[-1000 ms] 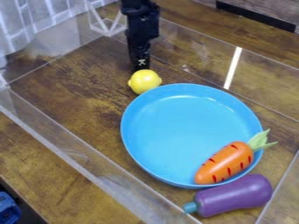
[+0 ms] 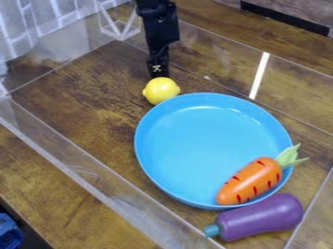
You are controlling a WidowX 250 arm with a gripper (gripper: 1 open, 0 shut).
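Observation:
My black gripper (image 2: 159, 68) hangs at the top centre, fingers down near the table, just behind a yellow lemon (image 2: 162, 90). Its fingers are dark and hard to make out; nothing shows held in them. A blue plate (image 2: 189, 146) fills the centre right, with an orange toy carrot (image 2: 248, 183) on its lower right part. A purple toy eggplant (image 2: 260, 217) lies just outside the plate at the lower right.
The wooden table (image 2: 72, 112) is clear to the left of the lemon and plate. Clear plastic edging runs along the left side. A small blue object (image 2: 7, 233) shows at the lower left edge.

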